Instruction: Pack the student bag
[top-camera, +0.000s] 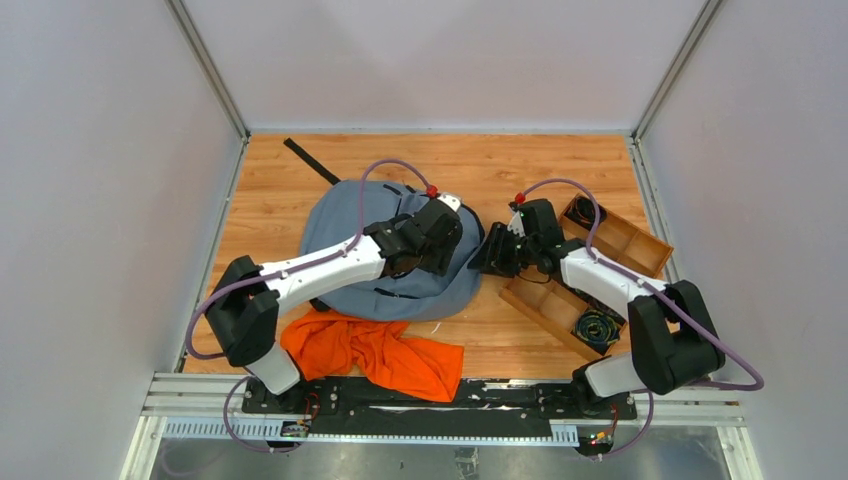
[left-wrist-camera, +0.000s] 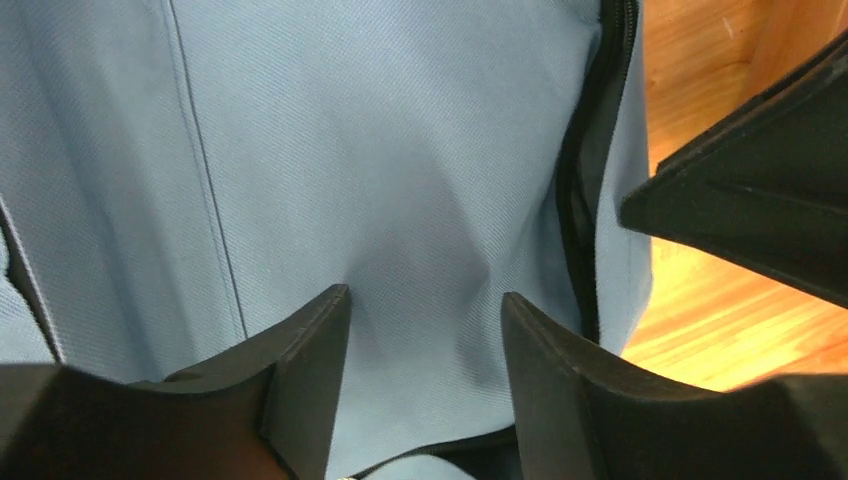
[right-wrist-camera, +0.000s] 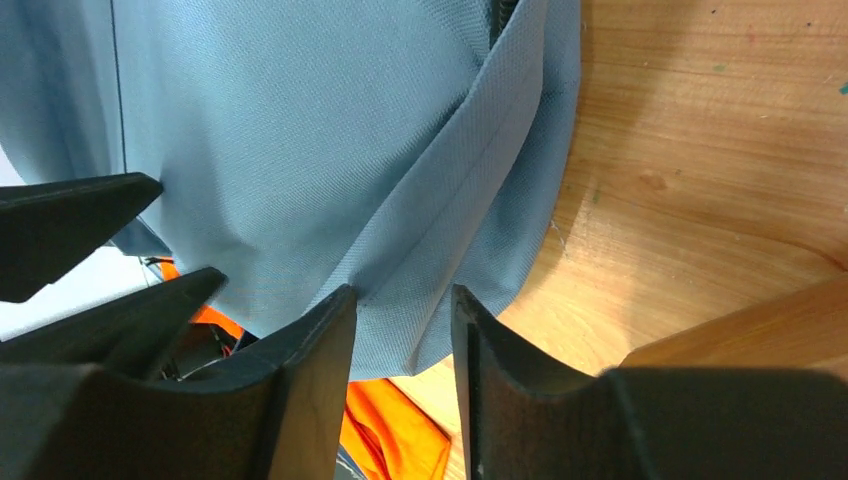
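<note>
A grey-blue bag (top-camera: 360, 210) lies spread on the wooden table, its zipped edge on the right. My left gripper is part open over the bag's fabric, nothing clearly between its fingertips. My right gripper is part open at the bag's folded right edge, the fabric flap below or between its fingertips; whether it grips it cannot be told. The two grippers are close together near the bag's right side.
An orange cloth (top-camera: 385, 355) lies below the bag. A wooden organiser (top-camera: 635, 250) with dark coiled items (top-camera: 595, 326) stands on the right. Bare table (top-camera: 500, 160) shows at the back.
</note>
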